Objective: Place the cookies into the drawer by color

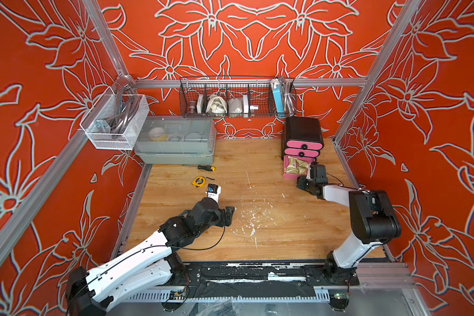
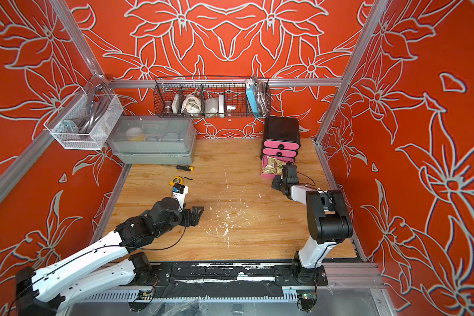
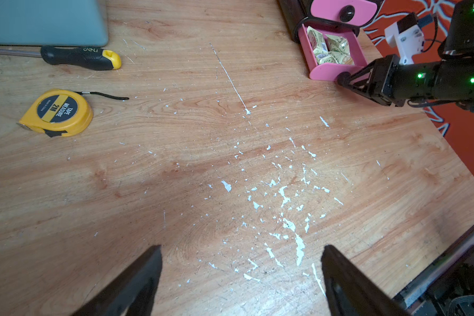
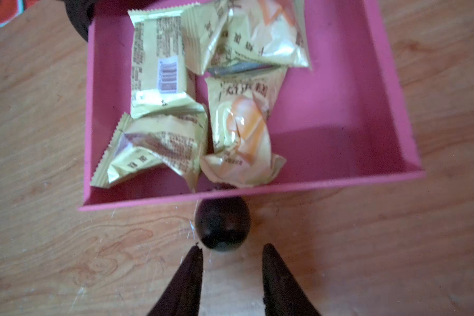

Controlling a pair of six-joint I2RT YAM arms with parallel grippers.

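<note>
The lowest pink drawer (image 4: 347, 105) is pulled out and holds several cookies in pale yellow-green wrappers (image 4: 160, 63), bunched toward its left side in the right wrist view. In front of the drawer is its round black knob (image 4: 222, 223). My right gripper is partly open just short of the knob, its fingertips on either side of the knob's line and nothing held. Far from the drawer, over the table's left-centre, my left gripper stands open with only bare wood showing between its fingers.
The drawer cabinet (image 1: 302, 129) has upper pink drawers shut. A tape measure (image 3: 58, 112) and a screwdriver (image 3: 81, 57) lie at the left, near a grey lidded box (image 1: 174, 139). The middle of the wooden table (image 1: 252, 205) is clear.
</note>
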